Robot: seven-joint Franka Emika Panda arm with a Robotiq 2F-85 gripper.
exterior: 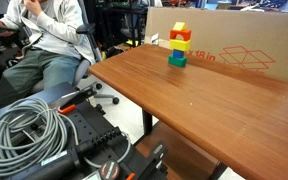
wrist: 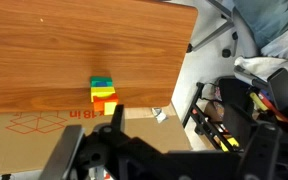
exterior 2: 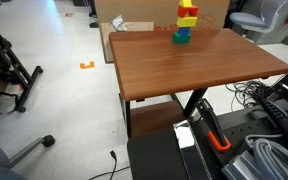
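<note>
A tower of stacked toy blocks [exterior: 179, 45] stands upright on the brown wooden table [exterior: 209, 110], near its far edge in exterior view 1. From the bottom it runs green, blue, yellow and red, with a pointed yellow piece on top. Exterior view 2 shows the same block tower [exterior 2: 187, 20], its top close to the frame's upper edge. Seen from above in the wrist view, the block tower [wrist: 103, 92] is small and well away from my gripper. The dark, blurred fingers are spread wide, with nothing held. In the exterior views I cannot clearly make out the gripper.
A cardboard sheet [exterior: 234, 45] stands behind the table. Someone sits in a chair [exterior: 54, 50] beside it. Coiled grey cable [exterior: 24, 140] and black equipment lie near the front. Most of the tabletop is bare.
</note>
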